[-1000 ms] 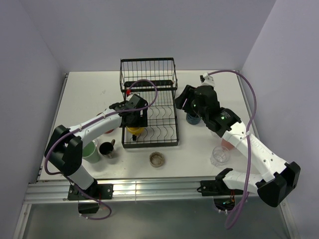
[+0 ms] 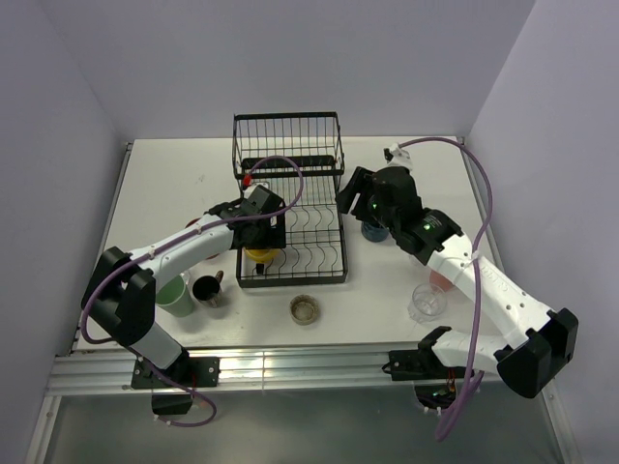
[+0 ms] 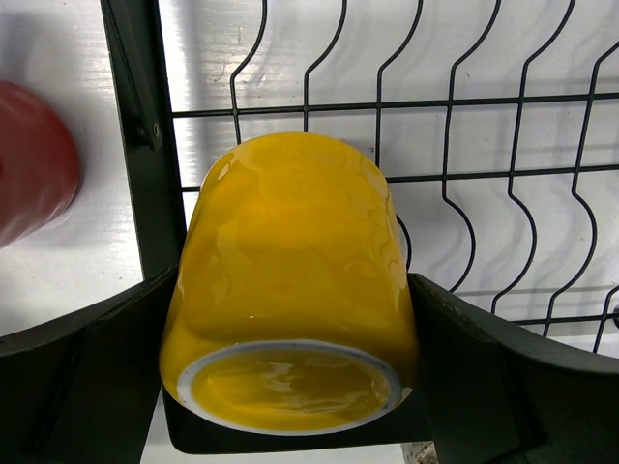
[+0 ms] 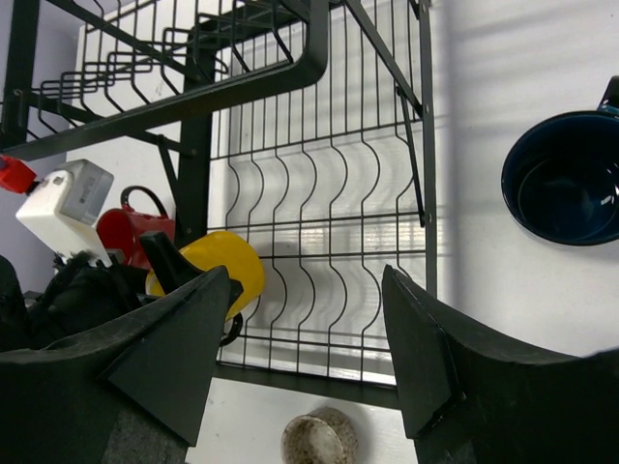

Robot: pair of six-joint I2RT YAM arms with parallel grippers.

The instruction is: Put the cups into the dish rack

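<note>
The yellow cup (image 3: 290, 251) rests in the front left corner of the black dish rack (image 2: 293, 281), tilted with its base showing. My left gripper stands open with one finger on either side of the cup; whether they touch it I cannot tell. Above the rack's right side, my right gripper is open and empty. The dark blue cup (image 4: 566, 179) stands on the table right of the rack. A red cup (image 3: 34, 164) lies outside the rack's left edge. The green cup (image 2: 175, 298) and a dark cup (image 2: 207, 289) sit at front left.
A small speckled cup (image 2: 304, 309) is in front of the rack. At front right are a clear glass (image 2: 427, 303) and a pinkish cup (image 2: 441, 280). The rack's upper tier (image 2: 287, 165) rises at the back. Most of the lower tier is empty.
My left arm has shifted very slightly to the left, with the yellow cup staying in the rack corner. My right gripper has drifted a little to the left.
</note>
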